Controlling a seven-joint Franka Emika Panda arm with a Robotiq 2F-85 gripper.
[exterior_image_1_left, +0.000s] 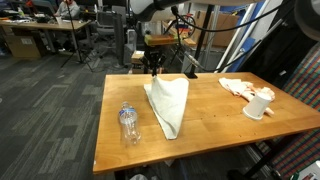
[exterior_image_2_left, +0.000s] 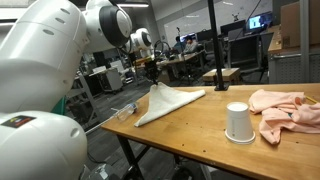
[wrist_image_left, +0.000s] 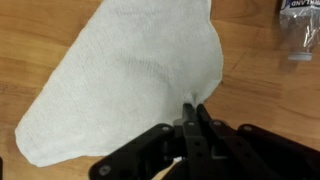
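A white cloth (exterior_image_1_left: 170, 106) lies partly on the wooden table, its far part lifted toward my gripper (exterior_image_1_left: 156, 74). In the wrist view the dark fingertips (wrist_image_left: 192, 113) are shut on an edge of the cloth (wrist_image_left: 125, 75), and the fabric spreads away from them to the left. From the other side, exterior view 2 shows the cloth (exterior_image_2_left: 165, 102) rising to a peak near the gripper. How many layers are pinched cannot be made out.
A clear plastic bottle (exterior_image_1_left: 128, 124) is on the near left of the table. Toward the right side are a white cup (exterior_image_2_left: 238, 122), upside down, and a crumpled pink cloth (exterior_image_2_left: 285, 108). Bare wood lies between the white cloth and the cup.
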